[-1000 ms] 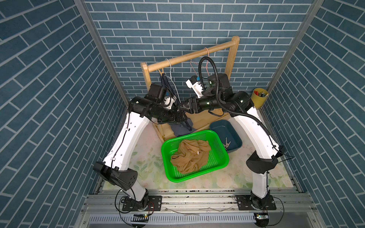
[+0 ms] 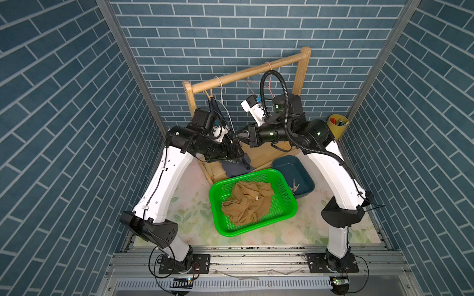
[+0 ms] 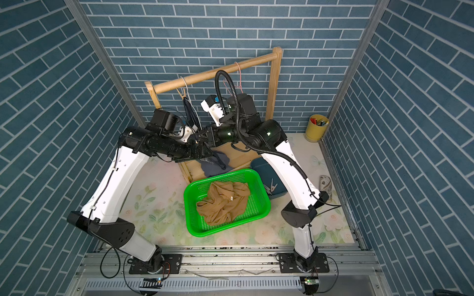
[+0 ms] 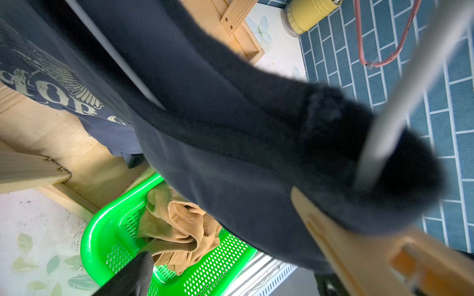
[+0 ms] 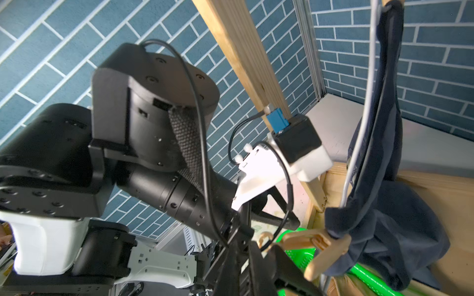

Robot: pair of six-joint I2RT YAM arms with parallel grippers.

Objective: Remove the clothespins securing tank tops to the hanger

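A dark navy tank top [image 4: 212, 153] with pale print hangs on a white hanger [image 5: 365, 113] at the rack's left end. A wooden clothespin [image 4: 330, 236] sits at its lower edge, blurred in the left wrist view. My left gripper [image 2: 229, 150] is beside the garment and clothespin; its fingers are apart at the bottom of the left wrist view. My right gripper is close by, just left of the clothespin in its wrist view, fingers together; whether anything is between them is hidden.
A green basket [image 2: 217, 197] with brown cloth stands in front, beside a dark blue bin [image 2: 301, 172] holding clothespins. A wooden rack [image 2: 246, 74] carries a pink hanger. A yellow cup [image 3: 313, 130] stands back right.
My right arm has shifted and tilted slightly over the last second, with its gripper end moving a little. The left arm and the basket look unchanged.
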